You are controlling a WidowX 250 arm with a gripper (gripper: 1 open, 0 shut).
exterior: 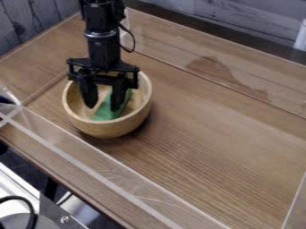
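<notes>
A light tan bowl [110, 123] sits on the wooden table at the left. Inside it lies a green object [117, 107], partly covered by my black gripper [102, 100], whose fingers reach down into the bowl. Whether anything is between the fingers cannot be made out.
The wooden table [216, 152] is clear to the right of the bowl and in front of it. Dark wall panels stand along the back edges, and a dark round shape shows at the bottom left corner.
</notes>
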